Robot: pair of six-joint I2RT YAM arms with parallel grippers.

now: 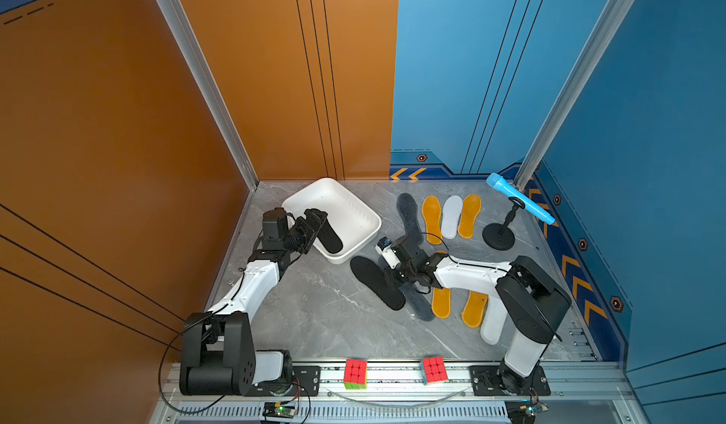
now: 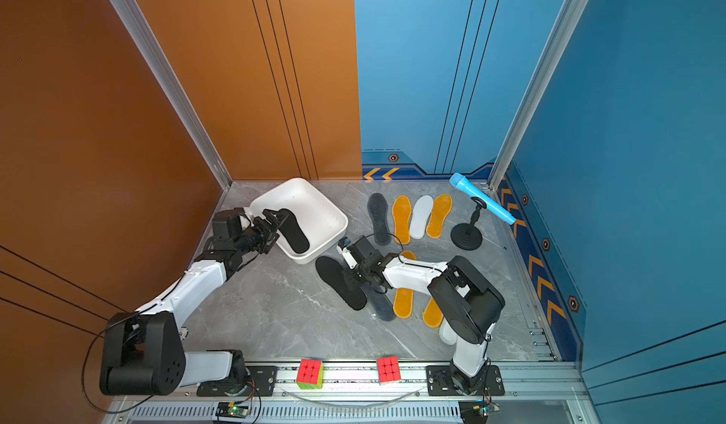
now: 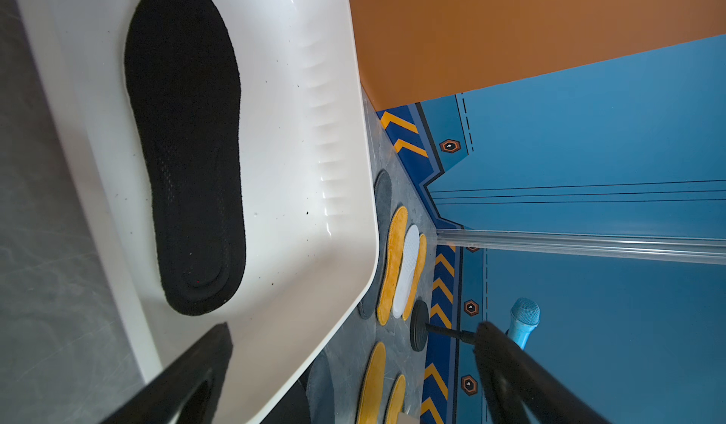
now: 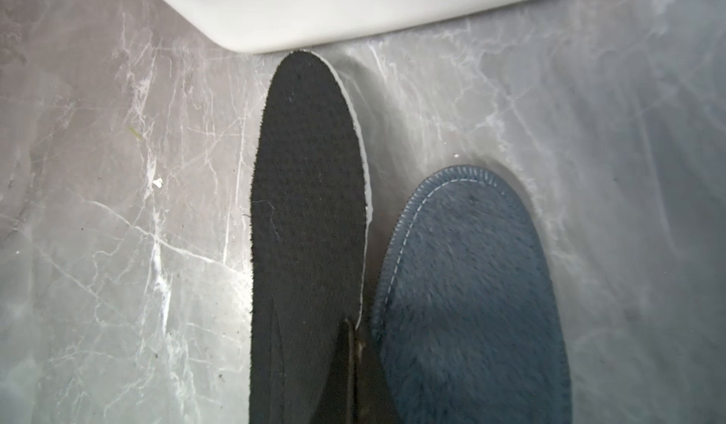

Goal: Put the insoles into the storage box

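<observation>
A black insole [image 3: 185, 144] lies in the white box [image 1: 355, 212], under my open left gripper, which hangs over the box with nothing between its fingers. My right gripper is shut, low at the seam between a black insole [image 4: 302, 159] and a blue-grey insole [image 4: 469, 272] outside the box; nothing clear shows between its fingers. Yellow insoles [image 1: 431, 216], a white insole [image 1: 451, 213] and a dark grey one [image 1: 407, 212] lie at the back right; more lie nearer the front, partly hidden by the right arm.
A blue microphone [image 1: 522, 197] rests on a black stand [image 1: 499, 235] at the right. Two cubes [image 1: 355, 371] [image 1: 435, 369] sit on the front rail. The marble surface at front left is clear.
</observation>
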